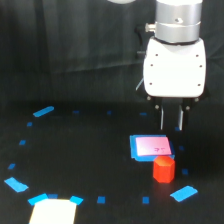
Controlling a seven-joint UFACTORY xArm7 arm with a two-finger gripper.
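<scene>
My gripper (172, 126) hangs over the right half of the dark table, pointing down. Its two thin fingers (162, 118) stand apart, with nothing seen between them. Below and slightly left of the fingertips lies a pink square (153, 146) on a larger blue square (134, 148). A red block (164, 170) stands closer to the camera, at the front right corner of the pink square. Whether the block touches the squares cannot be told from this angle.
A pale yellow-white object (53, 212) is cut off by the bottom edge at the left. Blue tape strips (16, 185) and small blue marks dot the black surface. The table's middle left is free, and a dark curtain (70, 50) hangs behind.
</scene>
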